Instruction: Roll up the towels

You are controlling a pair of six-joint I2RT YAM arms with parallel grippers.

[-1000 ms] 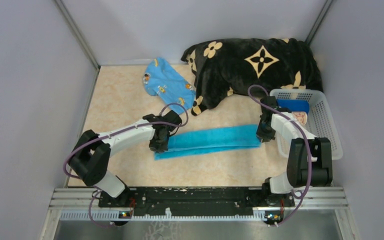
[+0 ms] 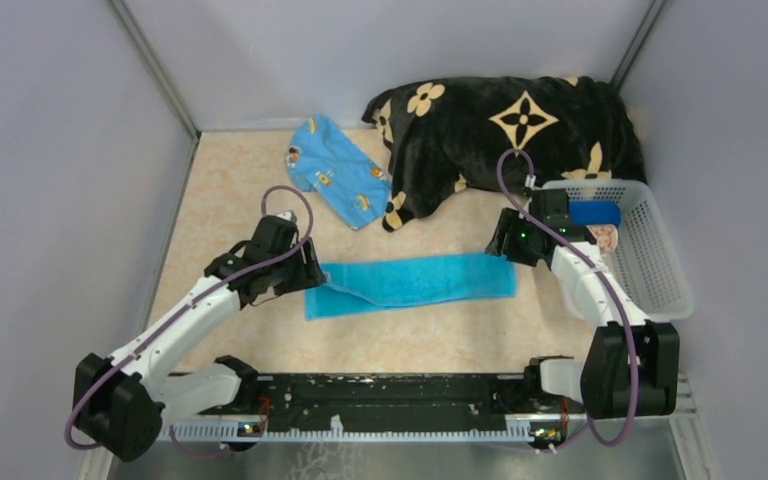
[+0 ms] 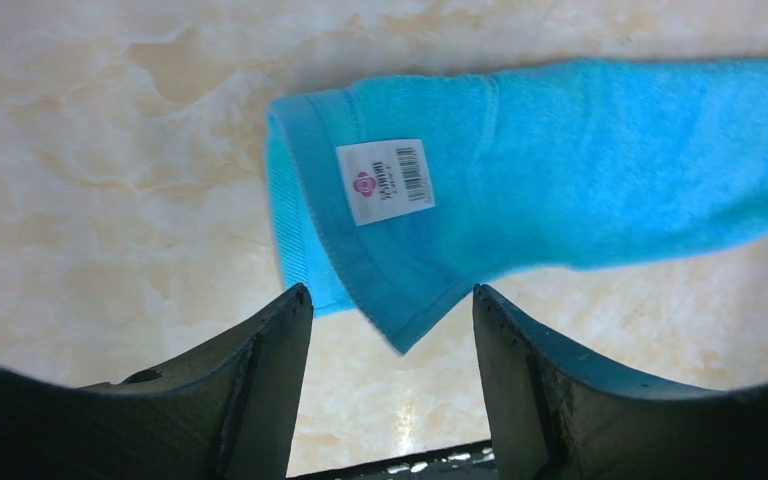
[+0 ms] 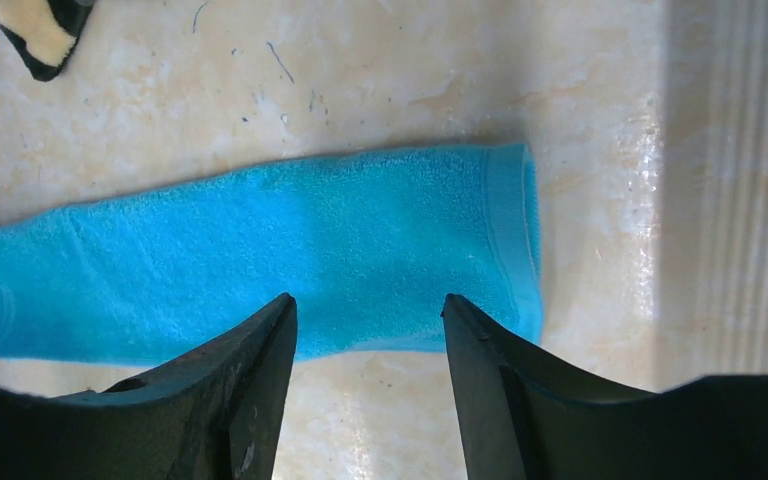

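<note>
A turquoise towel (image 2: 410, 280) lies folded into a long strip across the middle of the table. At its left end the top layer slants, its corner reaching past the lower layer, and a white label (image 3: 385, 181) faces up. Over that end my left gripper stands open; the towel corner shows between its fingertips in the wrist view, not clamped. The right end (image 4: 512, 230) of the towel lies flat with its hem showing. My right gripper is open above that end, its fingers apart and gripping nothing.
A white basket (image 2: 668, 260) with rolled cloths, one a blue roll (image 2: 594, 212), stands at the right beside my right arm. Behind lie a light blue patterned cloth (image 2: 335, 172) and a dark flowered blanket (image 2: 520, 135). Bare table lies in front of the towel.
Both grippers have moved off the towel's ends. The left went left and back, the right slightly left. The towel's left top layer now sits more slanted.
</note>
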